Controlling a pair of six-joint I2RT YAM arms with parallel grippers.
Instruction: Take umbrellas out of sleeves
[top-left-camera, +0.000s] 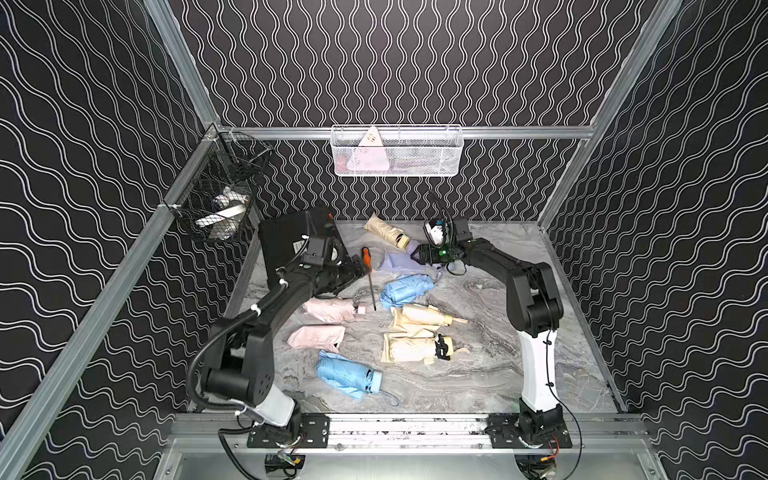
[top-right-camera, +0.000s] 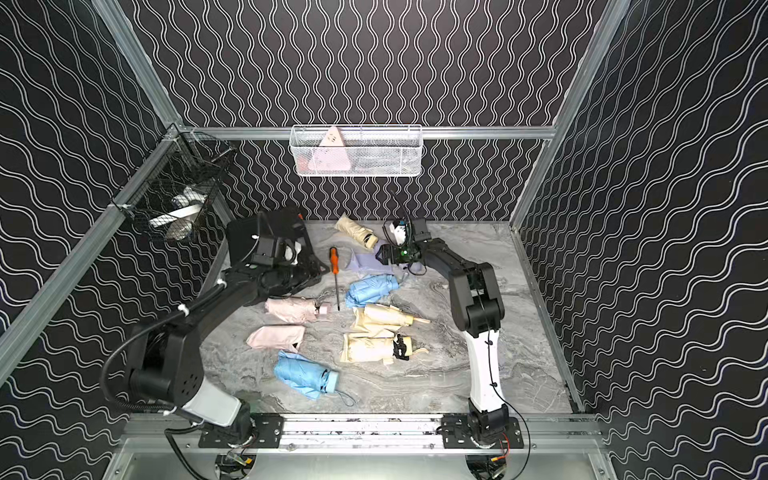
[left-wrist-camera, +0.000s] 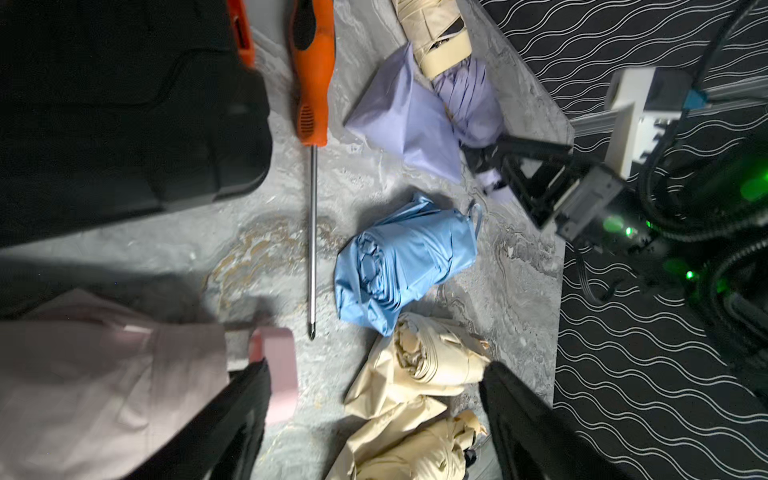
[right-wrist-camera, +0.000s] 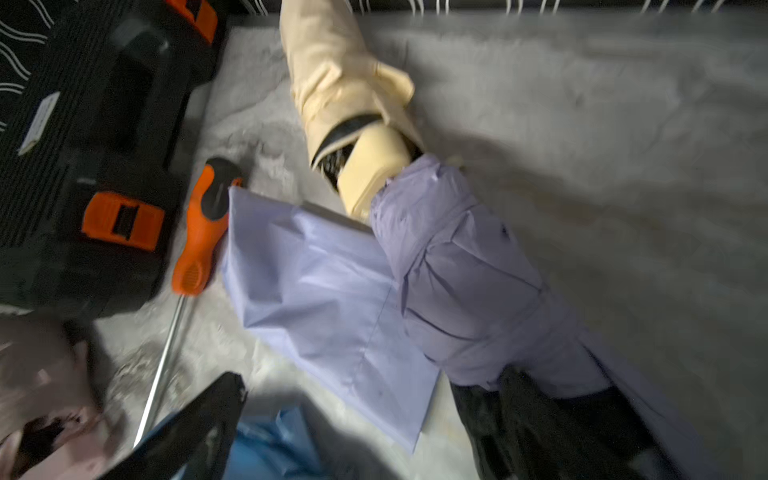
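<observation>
My left gripper hangs open near the black case, above a pink umbrella. My right gripper is open above a lavender umbrella, whose flattened lavender cloth lies alongside. Touching it at the back is a cream umbrella. Nearer lie a blue umbrella, two more cream umbrellas, a second pink piece and a front blue umbrella.
The black case sits at back left, a screwdriver beside it. A white mesh basket and a black wire basket hang on the frame. Bare table is at the right.
</observation>
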